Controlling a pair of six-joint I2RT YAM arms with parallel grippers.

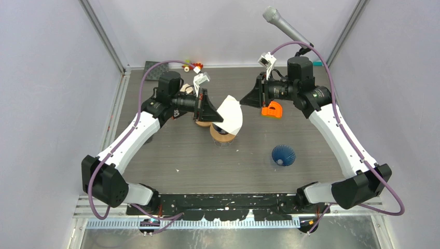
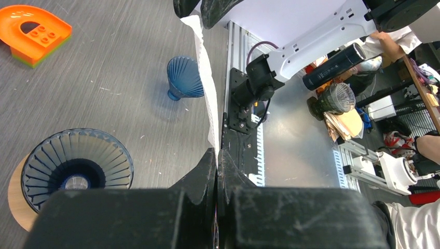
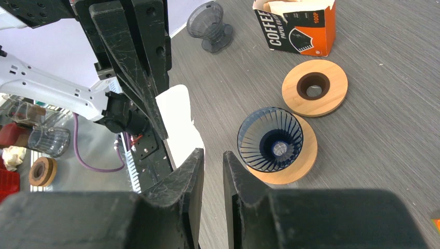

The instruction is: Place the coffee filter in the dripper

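Observation:
A white paper coffee filter (image 1: 228, 111) hangs upright above the dark dripper (image 3: 270, 140), which sits on a wooden ring. My left gripper (image 1: 219, 118) is shut on the filter's edge; in the left wrist view the paper (image 2: 206, 78) runs edge-on up from its fingertips. My right gripper is beside the filter's other end at top right, slightly open, with no paper clearly between its fingertips. In the left wrist view the dripper (image 2: 77, 166) is below and left of the filter.
A blue ribbed cup (image 1: 283, 154) stands front right, an orange block (image 1: 272, 109) back right. A second wooden ring (image 3: 324, 98) and a coffee filter box (image 3: 294, 31) are behind the dripper. The front table is largely clear.

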